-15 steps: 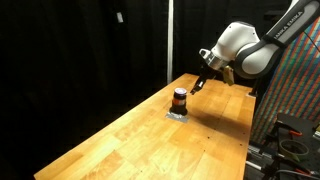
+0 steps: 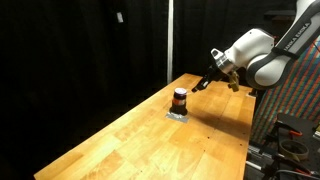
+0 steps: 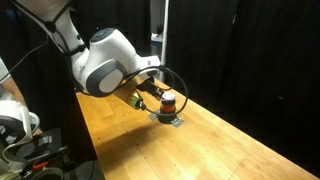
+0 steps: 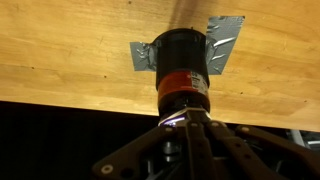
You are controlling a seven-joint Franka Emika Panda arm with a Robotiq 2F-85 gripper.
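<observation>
A dark jar with a red-orange label band (image 2: 179, 101) and a pale lid stands upright on the wooden table. Silver tape (image 4: 224, 38) shows on both sides of its dark lower part in the wrist view. My gripper (image 2: 195, 90) is beside the jar, to its right in exterior view 1, at about lid height. Its dark fingers (image 4: 197, 120) look shut at the bottom of the wrist view, overlapping the jar's near end there. Nothing shows between them. In exterior view 2 the jar (image 3: 168, 103) stands just right of the gripper, seemingly apart from it.
The wooden table (image 2: 120, 150) is clear to the left and in front of the jar. Black curtains (image 2: 70, 70) hang behind it. A pale upright post (image 2: 170, 40) rises at the back. A dark stool-like object (image 2: 294, 145) stands off the table at right.
Over the last second the arm and hand have tilted lower and to the right in exterior view 1. The fingertips have stayed near the same place. The jar has not moved.
</observation>
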